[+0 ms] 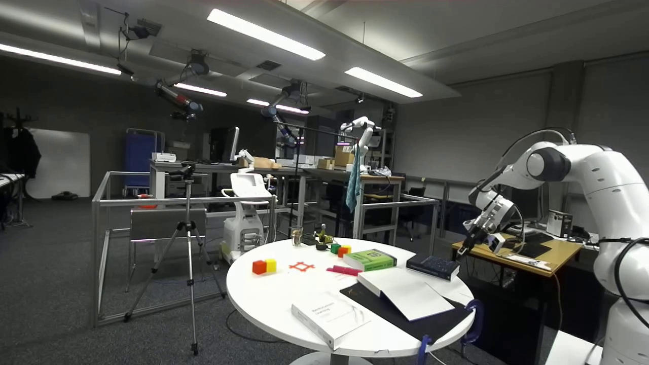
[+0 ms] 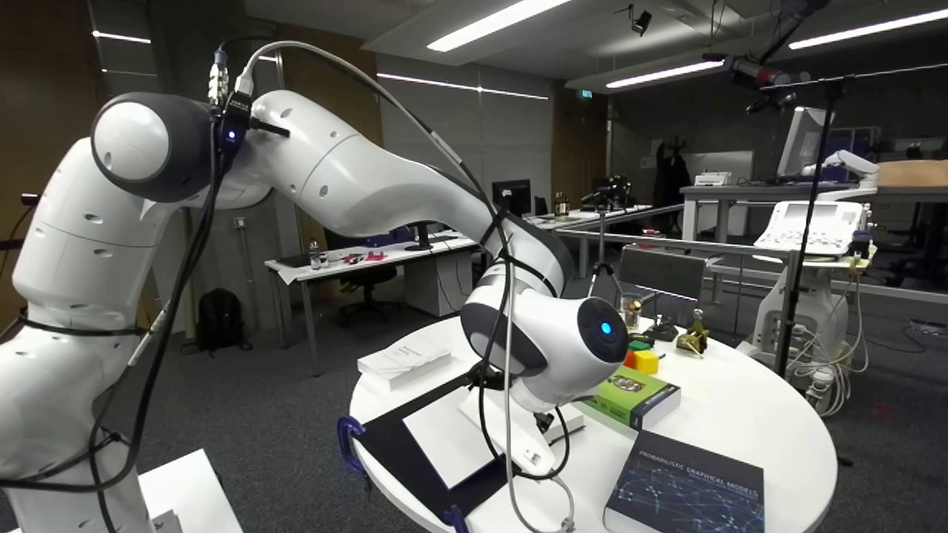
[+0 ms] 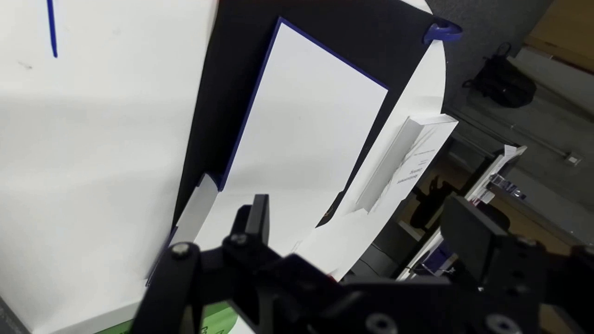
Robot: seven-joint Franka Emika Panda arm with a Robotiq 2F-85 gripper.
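In exterior view 1 my gripper (image 1: 463, 250) hangs at the table's right side, near the end of a dark blue book (image 1: 433, 266). Its two fingers stand wide apart in the wrist view, open, with nothing held between them. A white, blue-edged book or folder (image 3: 312, 111) lies spread on a black mat (image 3: 345, 41). Beyond it is a white book (image 3: 409, 161) with grey print. A green book (image 1: 369, 260) lies farther back on the table. In exterior view 2 the arm hides the gripper's fingers.
The round white table (image 1: 267, 304) also bears red and yellow blocks (image 1: 264, 266), a red cross-shaped frame (image 1: 301, 266), pink-red strips (image 1: 343, 270) and a glass jar (image 1: 296, 236). Blue clamps (image 1: 476, 321) stick out at its right front edge. Its left front part has a white book on it.
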